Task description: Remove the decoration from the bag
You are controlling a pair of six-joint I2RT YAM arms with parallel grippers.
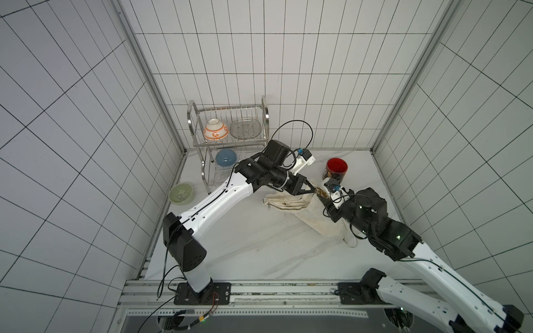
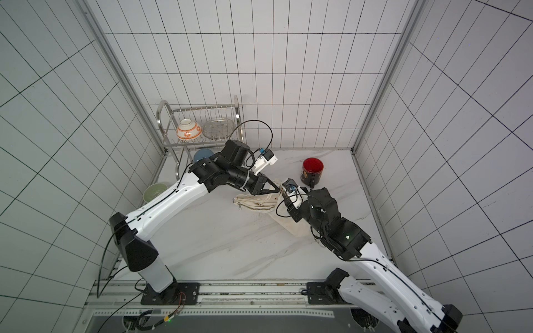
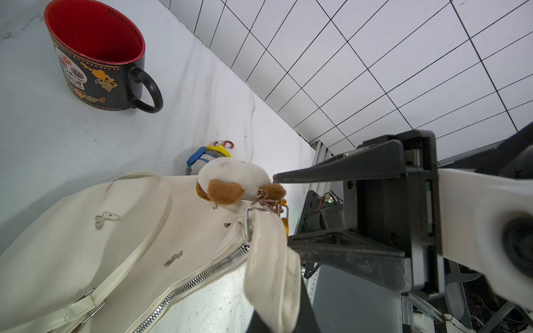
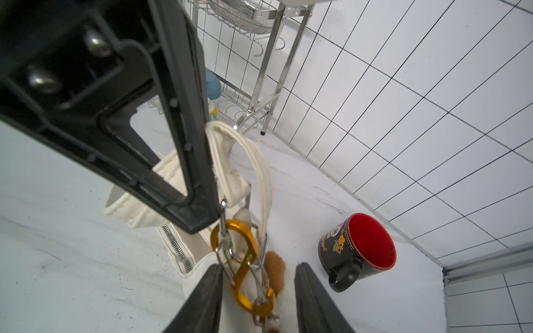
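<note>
The cream canvas bag (image 3: 83,233) lies on the counter, its strap (image 3: 269,266) raised by my left gripper (image 1: 311,188), which is shut on it. From the strap's metal ring hang a gold carabiner (image 4: 244,238) with silver clasps and plush charms (image 3: 233,183), white and brown, with a blue-and-yellow one behind. My right gripper (image 2: 286,194) is beside these clips, open, its fingers either side of them in the left wrist view. How close the fingertips are to the carabiner is hard to tell.
A black-and-red mug (image 1: 336,169) stands at the back right. A steel rack (image 1: 197,144) with bowls and a tray stands at the back left, and a green bowl (image 1: 181,193) sits at the left edge. The front of the counter is largely clear.
</note>
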